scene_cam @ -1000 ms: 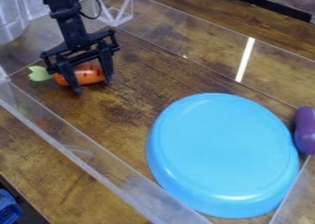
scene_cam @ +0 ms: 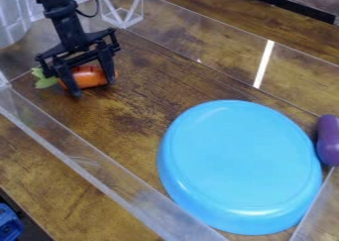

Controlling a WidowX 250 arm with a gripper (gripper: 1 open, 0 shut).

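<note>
My black gripper (scene_cam: 82,62) hangs at the upper left of the camera view, low over an orange carrot-like object (scene_cam: 89,77) with a pale green leafy top (scene_cam: 43,78). Its fingers straddle the object, which lies on the wooden floor of a clear-walled tray. Whether the fingers are closed on it I cannot tell.
A large light-blue round plate or lid (scene_cam: 239,166) lies on the right. A purple object (scene_cam: 327,139) is at the right edge, a blue item (scene_cam: 7,224) at the lower left. The middle of the wooden surface is clear. Transparent walls run along both sides.
The gripper and the orange object have shifted slightly, with the gripper a little further left. The rest is unchanged.
</note>
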